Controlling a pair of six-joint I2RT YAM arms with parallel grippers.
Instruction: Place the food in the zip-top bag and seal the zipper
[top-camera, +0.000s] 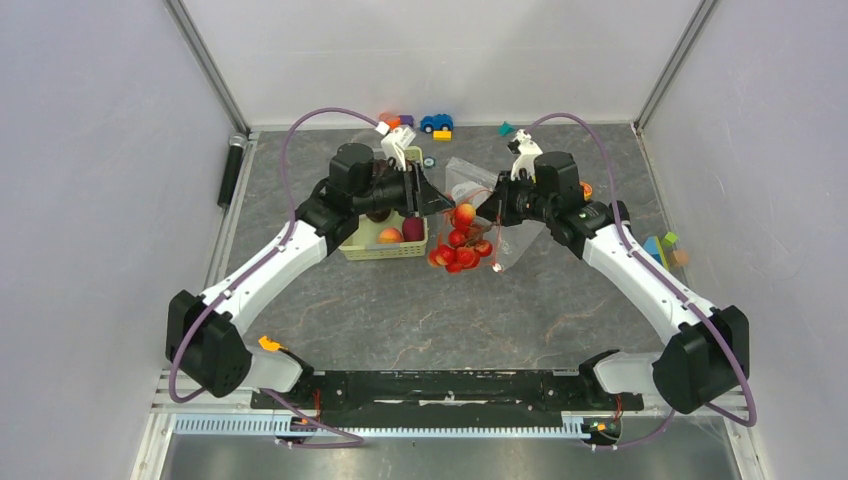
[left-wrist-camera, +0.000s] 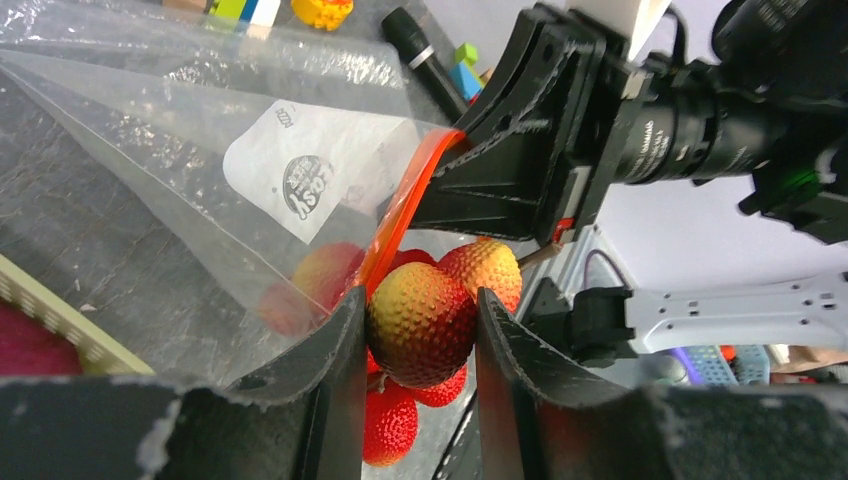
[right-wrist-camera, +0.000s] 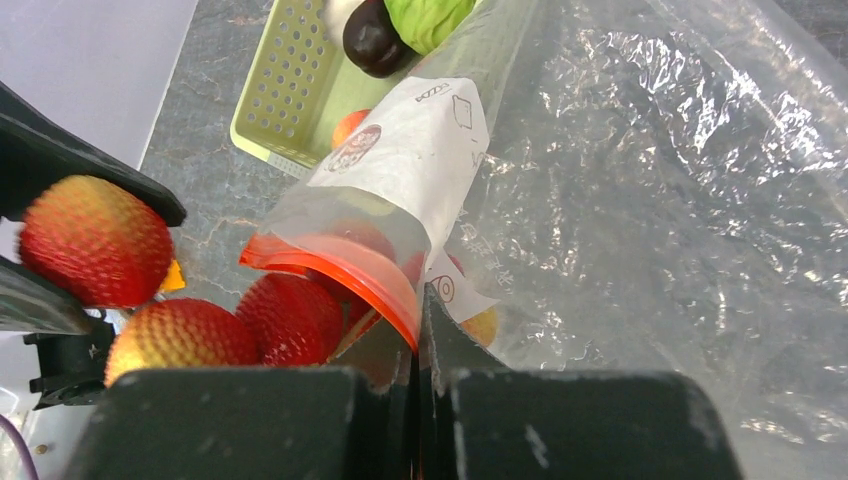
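A clear zip bag (left-wrist-camera: 180, 120) with a red zipper rim (right-wrist-camera: 350, 270) hangs from my right gripper, which is shut on its rim. A cluster of bumpy red-yellow lychee-like fruit (top-camera: 462, 255) hangs at the bag's mouth, some seen through the plastic. My left gripper is at the upper part of this cluster, its fingers part open around one fruit (left-wrist-camera: 420, 325); whether they grip it is unclear.
A green basket (top-camera: 370, 250) with cabbage, eggplant and other food stands behind and below the left arm. Toys (top-camera: 437, 122) lie at the back and right edges. The front of the table is clear.
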